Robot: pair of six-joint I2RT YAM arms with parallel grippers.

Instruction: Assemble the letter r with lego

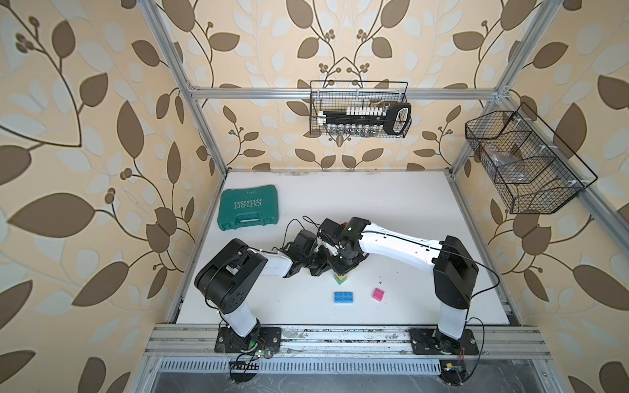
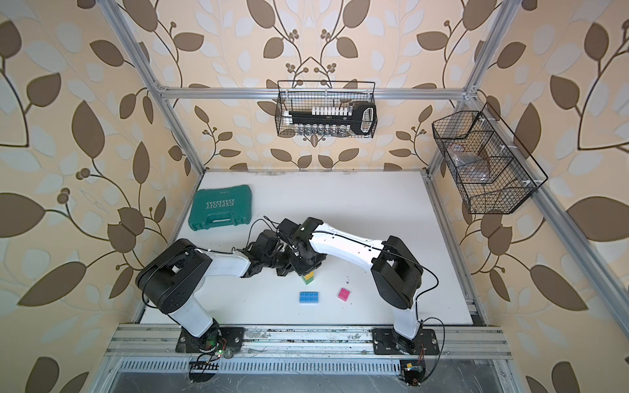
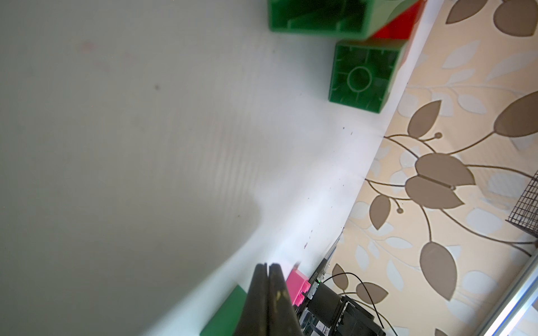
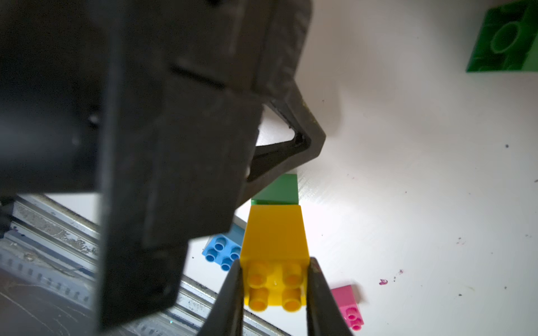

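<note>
In the right wrist view my right gripper is shut on a yellow brick (image 4: 274,229), held just in front of a green brick (image 4: 274,187). My left gripper is shut, with nothing visible between its fingers; near its tips are a green piece (image 3: 221,316) and a pink brick (image 3: 297,285). Green bricks (image 3: 361,75) and a red piece (image 3: 395,22) appear at the top of the left wrist view. In the top views both grippers crowd together at table centre, hiding most of those bricks.
A blue brick (image 1: 343,297) and the pink brick (image 1: 378,294) lie loose toward the front. A green case (image 1: 247,207) sits back left. Wire baskets (image 1: 359,110) hang above. The back right of the table (image 1: 406,193) is clear.
</note>
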